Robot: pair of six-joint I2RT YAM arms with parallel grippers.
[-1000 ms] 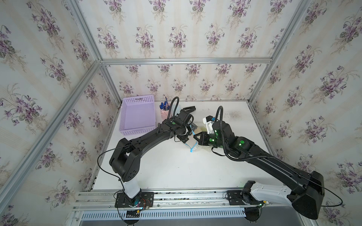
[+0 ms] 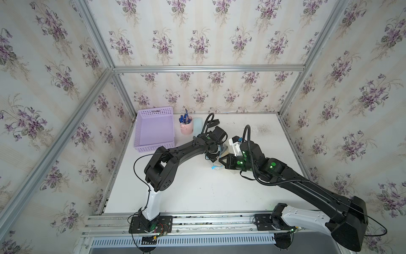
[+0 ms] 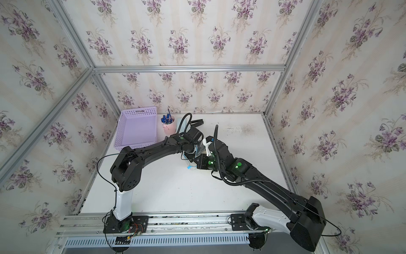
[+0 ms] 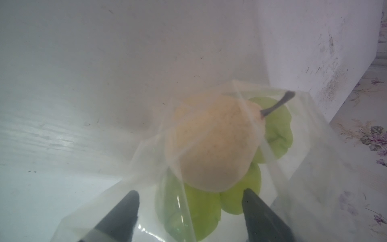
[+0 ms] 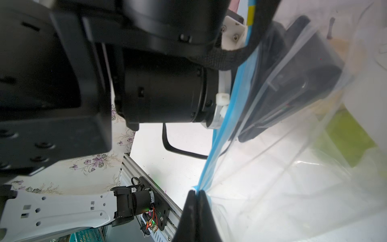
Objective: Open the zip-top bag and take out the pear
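In the left wrist view a cream pear (image 4: 213,141) with a dark stem lies over green leafy shapes (image 4: 274,141), seen through clear plastic. My left gripper is part open at the bottom of this view, inside or behind the film; the pear is beyond its fingertips. In the right wrist view my right gripper is shut on the blue zip strip (image 5: 221,141) of the clear bag (image 5: 282,177). The left gripper's dark body shows through the film. From above, both arms meet over the bag, mostly hiding it.
A lilac basket (image 2: 154,127) stands at the back left, beside a pink cup (image 2: 186,127) of blue pens and a pale blue item (image 2: 197,124). The front and right of the white table are clear.
My left arm has moved rightward and toward the back, further into the bag's area. My right arm has shifted slightly right.
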